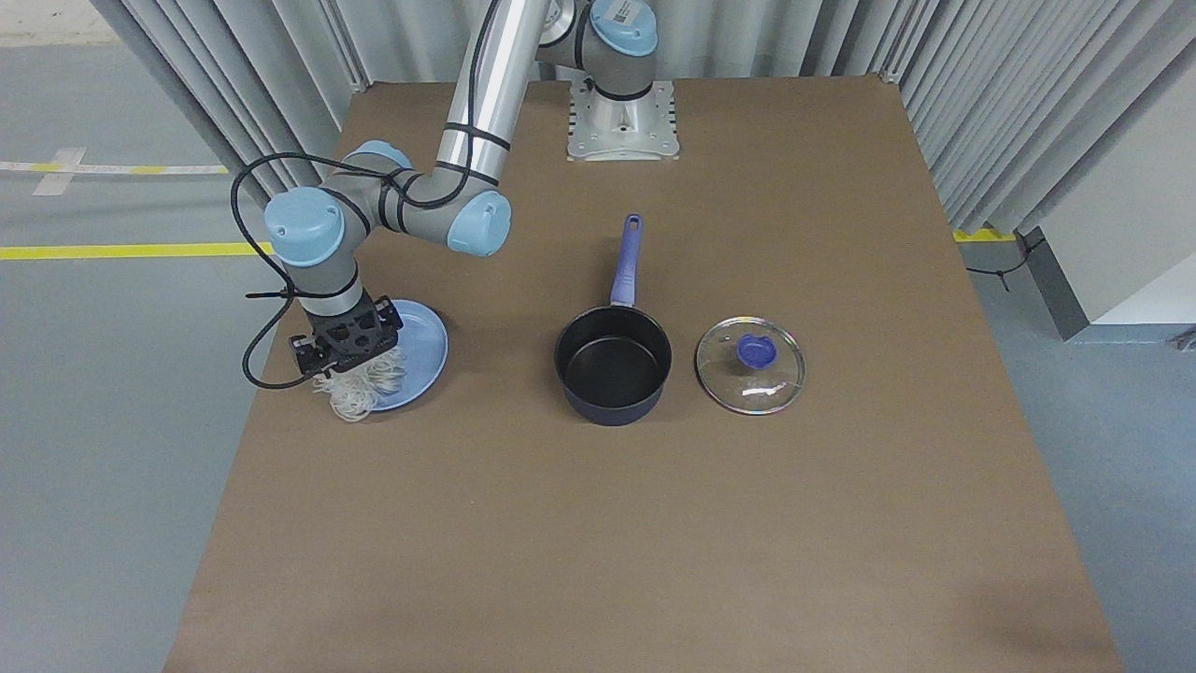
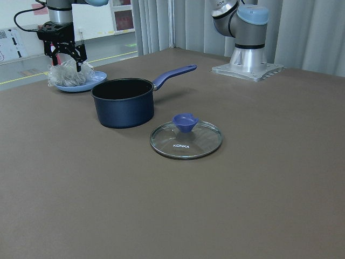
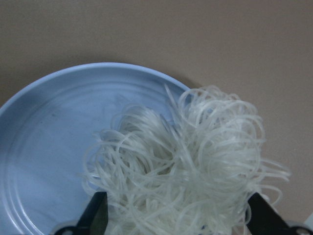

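Note:
A tangle of white noodles (image 3: 186, 166) rests on a blue plate (image 3: 49, 137) at the table's left, spilling over its rim in the wrist view. My gripper (image 2: 66, 62) is down right over the noodles, its two black fingers apart at either side of them, open. In the front view the gripper body hides part of the noodles. A dark blue saucepan (image 1: 611, 370) with its handle pointing to the back stands right of the plate, empty. A glass lid (image 1: 734, 387) with a blue knob lies right of the pan.
The brown table (image 1: 639, 527) is clear at the front and right. The arm's base (image 1: 622, 135) stands at the back middle. Grey curtains hang behind the table.

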